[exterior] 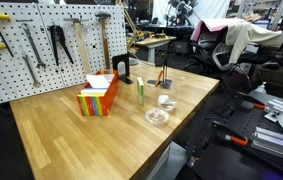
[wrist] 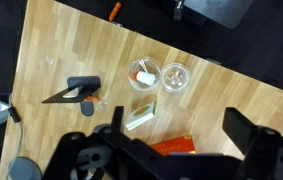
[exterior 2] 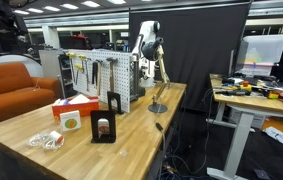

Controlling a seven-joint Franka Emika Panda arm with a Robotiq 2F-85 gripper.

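Observation:
My gripper is open above the wooden table, with its dark fingers wide apart and nothing held between them. Between and beyond them in the wrist view lie a clear bowl (wrist: 176, 76) that looks empty and another bowl (wrist: 144, 73) with a small white item inside. Nearer the gripper are a slim green-and-white box (wrist: 141, 115) and a red box (wrist: 174, 146), the latter partly hidden by the gripper. In exterior view 1 the red box (exterior: 99, 104), patterned and holding white items, stands left of the slim box (exterior: 141, 90). The gripper shows in only one exterior view, at the upper left of exterior view 2.
A black bookend-like stand (wrist: 76, 92) is beside the bowls. White pegboard (exterior: 51, 50) with hanging tools borders the table's back. Bare wood (exterior: 61, 135) fills the table's near left, and dark floor (wrist: 251, 50) lies past its edge.

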